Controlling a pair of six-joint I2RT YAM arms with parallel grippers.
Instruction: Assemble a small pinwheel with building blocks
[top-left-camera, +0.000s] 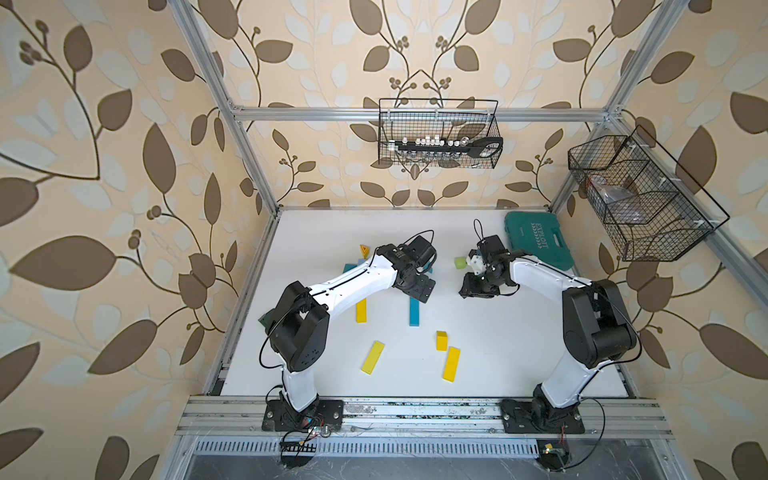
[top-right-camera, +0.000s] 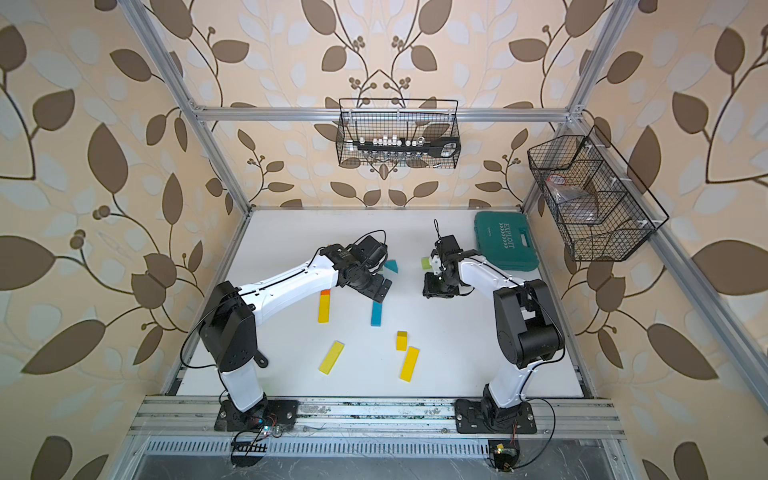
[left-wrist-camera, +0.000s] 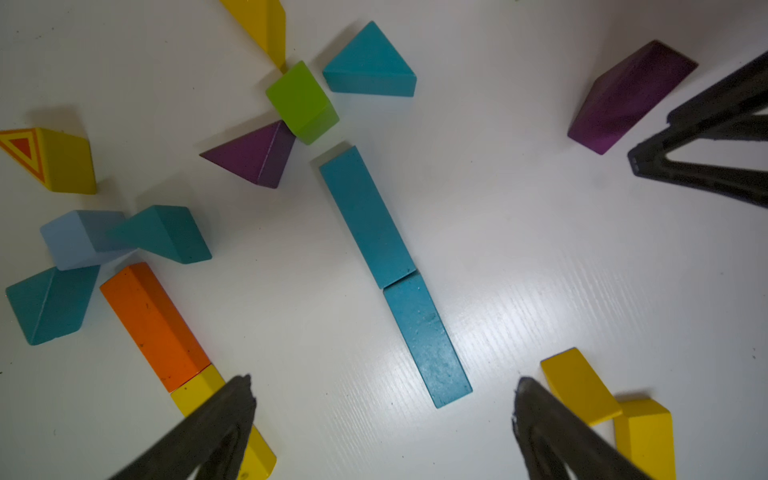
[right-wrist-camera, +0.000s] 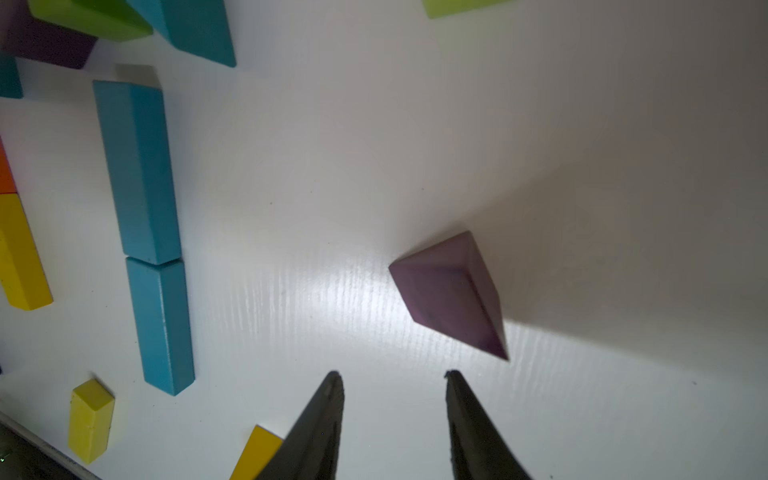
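Two blue blocks lie end to end, an upper blue block (left-wrist-camera: 368, 217) and a lower blue block (left-wrist-camera: 428, 340). Above the table near them my left gripper is open and empty. Past their upper end a green block (left-wrist-camera: 304, 104) touches a purple triangle (left-wrist-camera: 256, 153), with a teal triangle (left-wrist-camera: 370, 64) close by. A separate purple triangular block (right-wrist-camera: 448, 292) stands on the table in the right wrist view, ahead of my right gripper. That gripper's fingers are apart, with nothing between them.
At the left, an orange block (left-wrist-camera: 156, 326) meets a yellow block (left-wrist-camera: 204, 392). Two yellow blocks (top-left-camera: 441, 341) lie near the front, as does a pale yellow block (top-left-camera: 373, 357). A green case (top-left-camera: 537, 240) stands at the back right. The right front table is clear.
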